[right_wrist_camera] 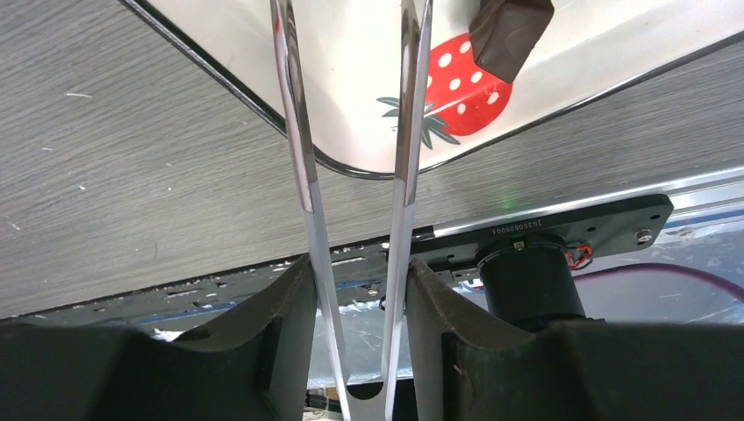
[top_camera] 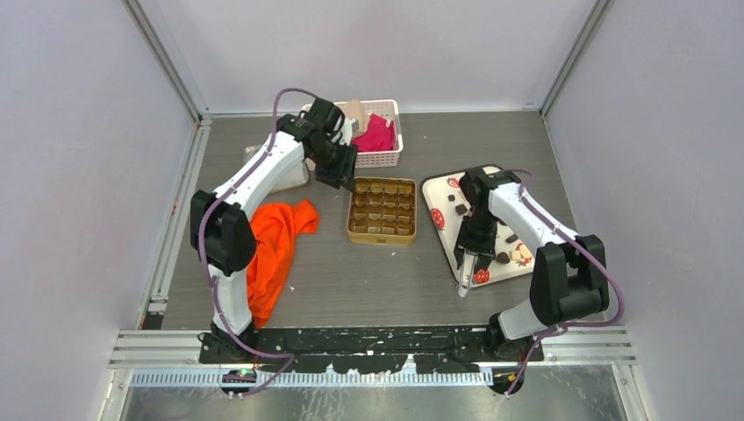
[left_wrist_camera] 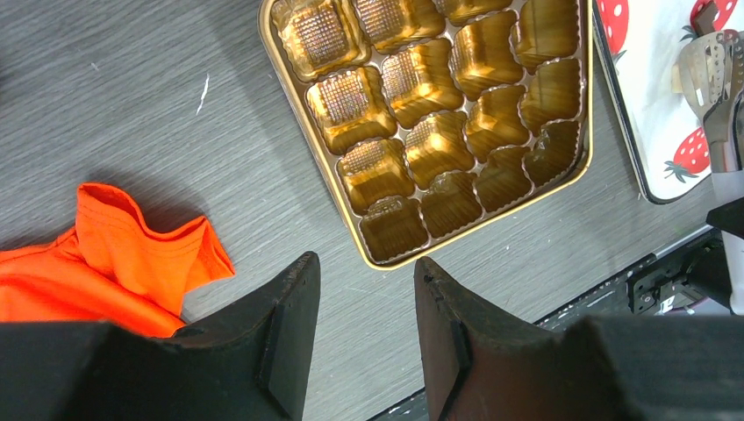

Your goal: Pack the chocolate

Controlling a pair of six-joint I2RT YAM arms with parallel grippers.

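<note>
The gold chocolate box [top_camera: 382, 237] stands mid-table, its compartments [left_wrist_camera: 377, 167] empty where the left wrist view shows them. Several chocolates, such as a dark piece [top_camera: 461, 210] and a pale one [top_camera: 516, 256], lie on the strawberry tray [top_camera: 504, 273]. Metal tongs [right_wrist_camera: 311, 197] with a pale handle are gripped by my right gripper, above the tray's near edge. In the right wrist view the tongs' arms are spread; their tips are out of frame, near a dark chocolate [right_wrist_camera: 513, 39]. My left gripper is open beside the box, nothing between its fingers.
An orange cloth [top_camera: 279, 250] lies left of the box. Behind stand a white basket [top_camera: 377, 160] with a pink cloth and a pale container [top_camera: 289, 179], partly behind the left arm. The table in front of the box is clear.
</note>
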